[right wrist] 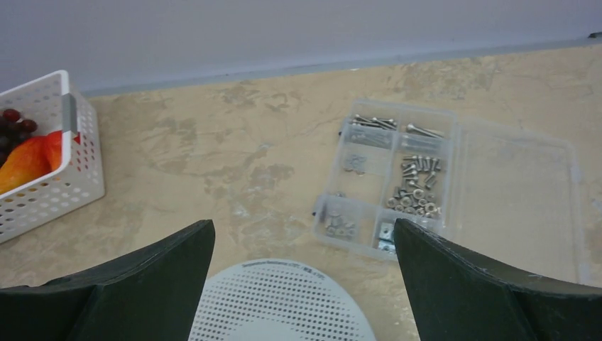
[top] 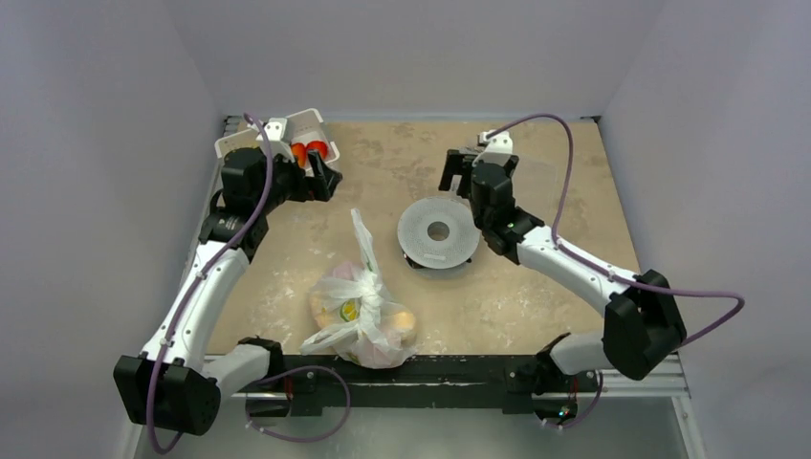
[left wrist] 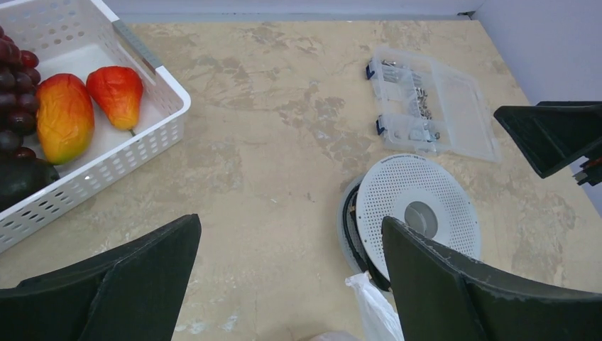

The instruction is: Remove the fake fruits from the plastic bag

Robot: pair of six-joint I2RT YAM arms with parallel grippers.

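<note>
A knotted white plastic bag (top: 368, 316) lies at the front of the table, left of centre, with pale yellowish and pink items showing through it; what they are is hard to tell. In the left wrist view the tip of the bag (left wrist: 373, 309) reaches up at the bottom. My left gripper is open and empty, over the left back part of the table, behind the bag. My right gripper is open and empty, above the back right, near the perforated disc (top: 435, 220).
A white basket (left wrist: 142, 142) at the back left holds a mango (left wrist: 64, 117), a red fruit (left wrist: 113, 92), grapes and a dark item. A clear case (right wrist: 419, 177) of screws and nuts lies at the back right. The middle back of the table is clear.
</note>
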